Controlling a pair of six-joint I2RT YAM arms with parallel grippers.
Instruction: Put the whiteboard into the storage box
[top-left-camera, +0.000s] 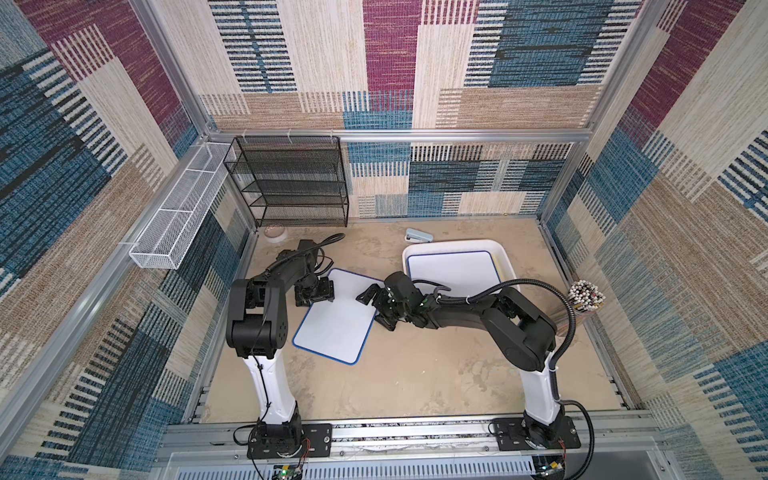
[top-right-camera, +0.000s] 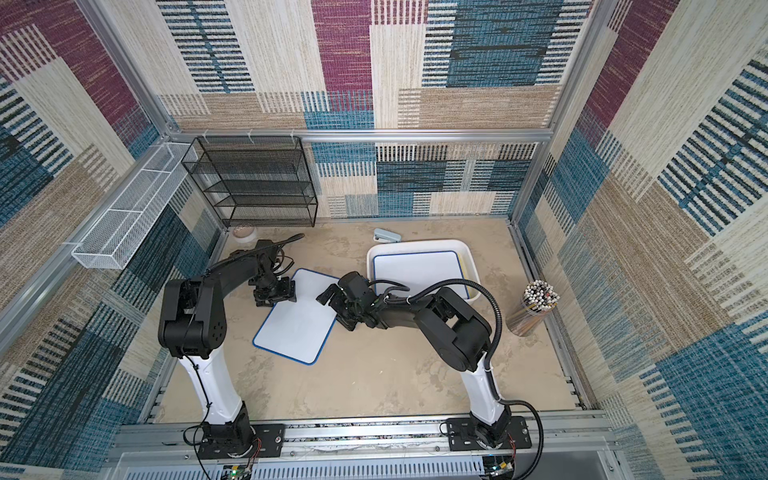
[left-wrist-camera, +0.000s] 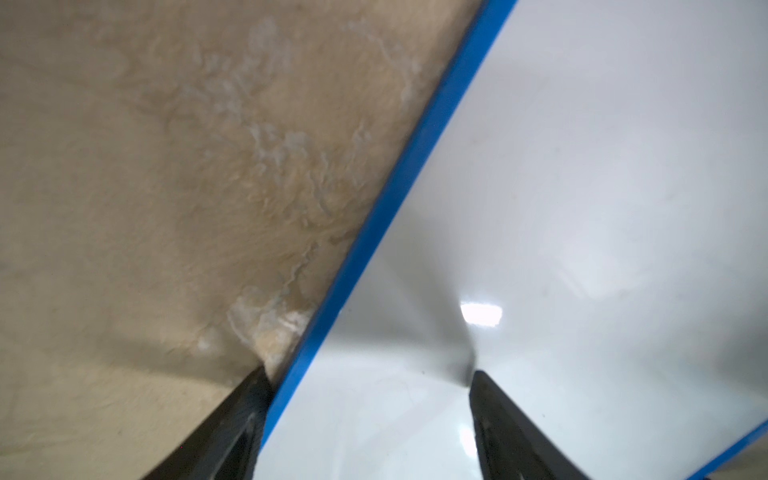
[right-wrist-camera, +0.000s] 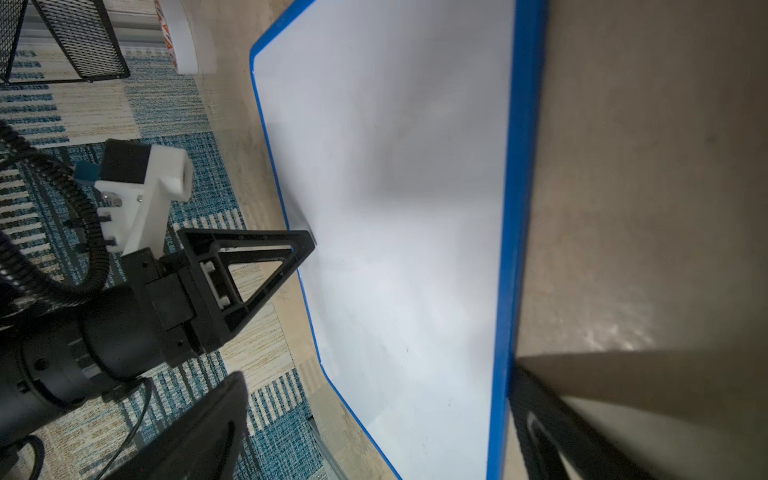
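A white whiteboard with a blue edge (top-left-camera: 334, 325) lies turned at an angle on the table between my two grippers. My left gripper is part open at the board's left edge: one finger (left-wrist-camera: 240, 416) stands outside the blue edge, the other (left-wrist-camera: 504, 424) over the white face. At the right edge my right gripper is open, a finger (right-wrist-camera: 552, 424) outside the blue border and the other (right-wrist-camera: 208, 432) above the board. The white storage box (top-left-camera: 506, 264), at the back right, has another blue-edged whiteboard (top-left-camera: 456, 268) lying in it.
Behind the box lies a small light-blue stapler (top-left-camera: 418, 236). A cup of sticks (top-left-camera: 582, 300) stands at the right, a black wire rack (top-left-camera: 292, 184) at the back left, with a roll (top-left-camera: 275, 233) near it. The front table is clear.
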